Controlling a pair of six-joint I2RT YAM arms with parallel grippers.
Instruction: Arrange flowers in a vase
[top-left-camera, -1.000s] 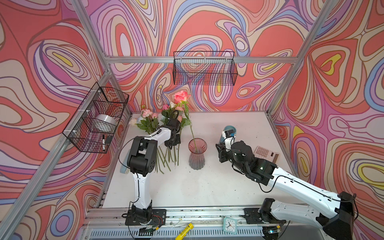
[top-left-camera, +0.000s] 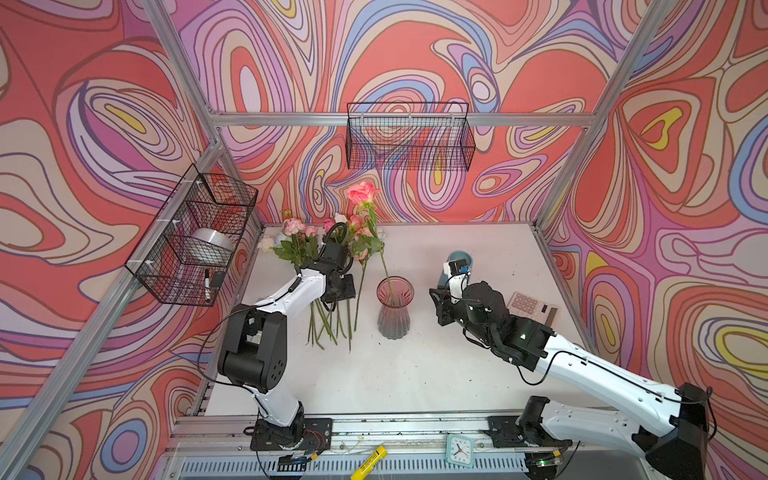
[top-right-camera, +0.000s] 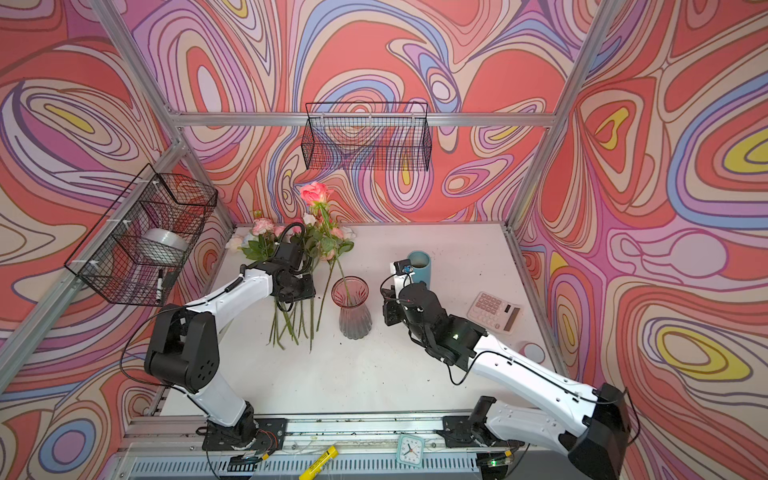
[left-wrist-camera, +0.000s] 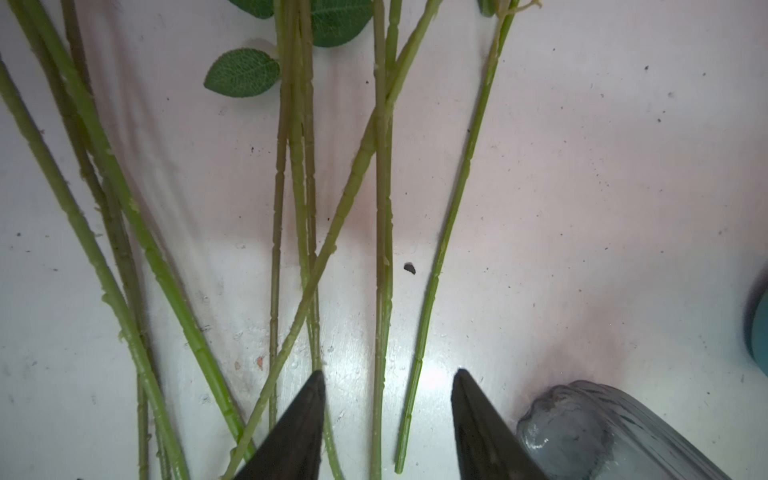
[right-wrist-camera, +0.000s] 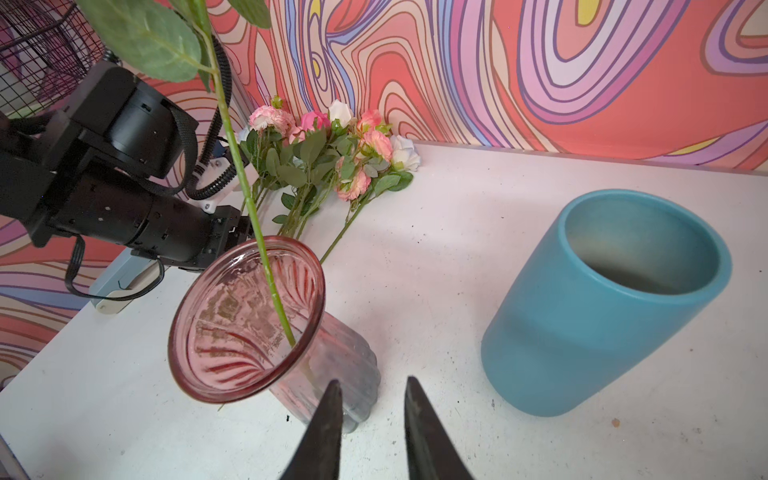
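Observation:
A ribbed pink-to-grey glass vase (top-left-camera: 393, 320) stands mid-table, holding one tall pink rose (top-left-camera: 361, 192). More flowers (top-right-camera: 264, 228) lie to its left at the back. My left gripper is open above their green stems (left-wrist-camera: 160, 264), with the vase's edge at lower right of the left wrist view; nothing is clearly held. My right gripper is part open and empty, just right of the vase (right-wrist-camera: 352, 376), facing it and a blue cylindrical container (right-wrist-camera: 576, 344).
A calculator (top-right-camera: 492, 312) lies on the right of the table. Wire baskets (top-left-camera: 408, 144) hang on the back and left frame. The front middle of the table is clear.
My left arm has swung toward the front left, its gripper moving slightly left and down over the stems. The right arm looks almost unchanged.

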